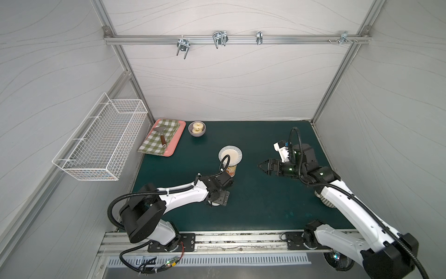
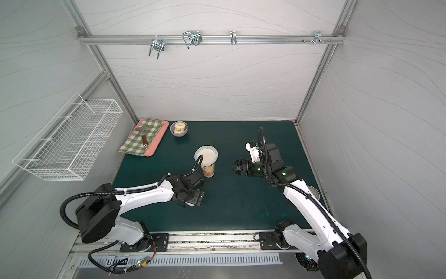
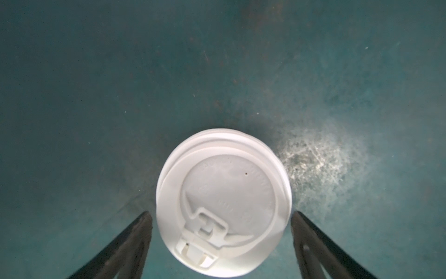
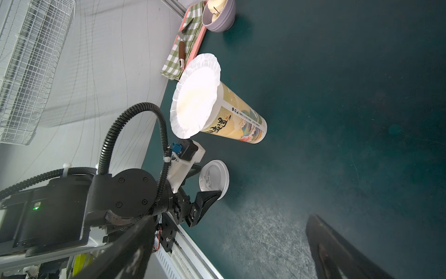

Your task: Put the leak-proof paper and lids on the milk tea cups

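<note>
A patterned milk tea cup [image 4: 242,120] stands upright mid-table, and a round white paper [image 4: 197,97] with a crimped edge lies over its top, spreading past the rim. Close to the table's front, a white plastic lid [image 3: 227,190] rests on the green surface. My left gripper is open above this lid, one finger on either side of it and nothing gripped. Off to the right of the cup, my right gripper hangs open over bare table, with nothing between its fingers.
At the back left are a pink tray [image 1: 174,139] with a checked cloth and a small bowl [image 1: 197,133] of pale food. A white wire basket [image 1: 104,139] hangs on the left wall. The back right of the table is clear.
</note>
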